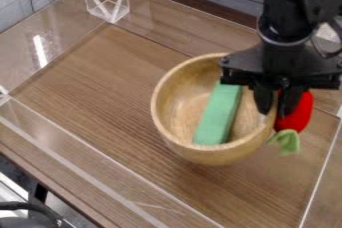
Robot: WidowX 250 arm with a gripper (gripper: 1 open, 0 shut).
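A tan bowl [181,97] holding a green block [218,114] is at the centre right, tilted slightly. My dark gripper [274,97] is over its right rim, shut on it as far as shows; the fingertips are partly hidden. A red object [301,107] with a pale green part [286,142] is just right of the bowl, partly behind the gripper.
A clear plastic stand is at the back left of the wooden table [80,122]. The table's left and centre are otherwise clear. Black cables lie at the lower left.
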